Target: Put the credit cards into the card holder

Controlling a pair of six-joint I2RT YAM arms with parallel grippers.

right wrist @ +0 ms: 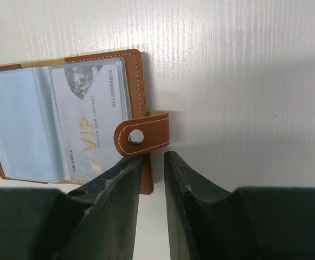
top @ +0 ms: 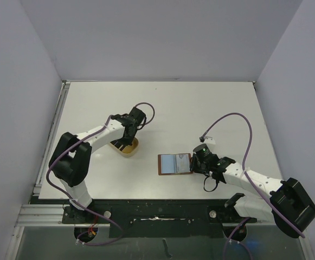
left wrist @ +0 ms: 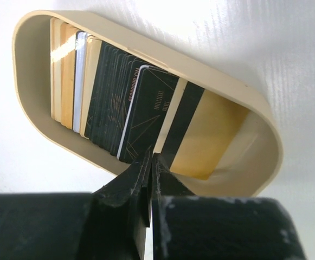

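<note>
In the left wrist view my left gripper is shut, its fingertips meeting at the near side of the row of credit cards with nothing between them. A gold card with a black stripe (left wrist: 207, 132) leans in the beige container, just right of the fingers. Against its left lies a black card (left wrist: 146, 108) with gold lines. The brown card holder (right wrist: 134, 81) lies spread on the table, a white VIP card (right wrist: 87, 119) in its right clear pocket. My right gripper stands narrowly open at the holder's right edge, below the snap strap (right wrist: 152, 132).
The beige container (left wrist: 200, 62) has raised walls around the cards, with empty floor at its right end. In the top view the table (top: 200, 103) is clear behind the holder and between the container and holder.
</note>
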